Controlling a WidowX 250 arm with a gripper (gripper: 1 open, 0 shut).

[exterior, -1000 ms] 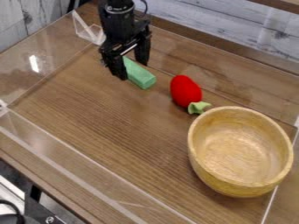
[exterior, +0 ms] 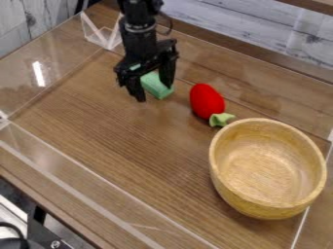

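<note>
The black gripper (exterior: 142,78) reaches down from the top centre, its fingers open around a small green block (exterior: 159,84) on the wooden table. The right finger is over or beside the block; whether it touches cannot be told. A red object (exterior: 205,100) with a pale green end lies to the right of the block.
A large tan bowl (exterior: 267,169) fills the lower right of the table. A clear plastic item stands at the upper left behind the arm. The left and lower middle of the table are clear.
The gripper has moved lower and slightly right, over the green block, which is now partly hidden by it. The red object and bowl have not moved.
</note>
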